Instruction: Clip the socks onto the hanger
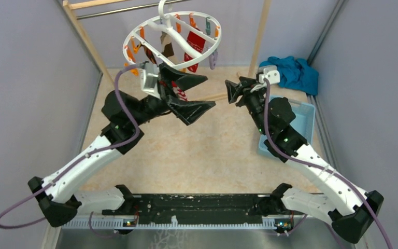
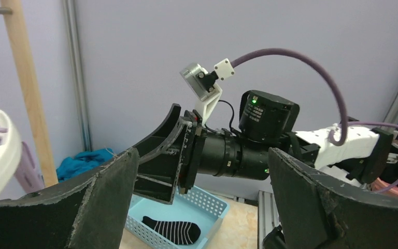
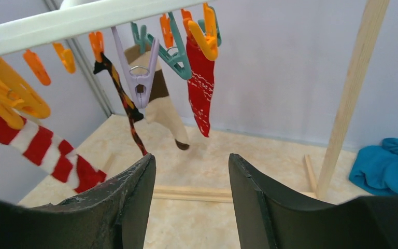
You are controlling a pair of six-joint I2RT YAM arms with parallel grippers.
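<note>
The round white hanger [image 1: 210,21] carries clips and socks: a red sock [image 3: 201,88], a beige-brown sock [image 3: 163,109], a dark patterned sock [image 3: 122,96] and a red-white striped sock [image 3: 46,153] at left in the right wrist view. My left gripper [image 1: 199,93] stands open and empty in front of the hanger. My right gripper [image 1: 230,88] is right of the hanger, its fingertips apart with nothing between them in the right wrist view. A dark striped sock [image 2: 171,228] lies in the blue basket [image 1: 303,109].
A blue cloth [image 1: 287,75] lies at the back right. Wooden posts [image 3: 350,104] flank the hanger, with wooden bars along the floor behind. The front middle of the floor is clear.
</note>
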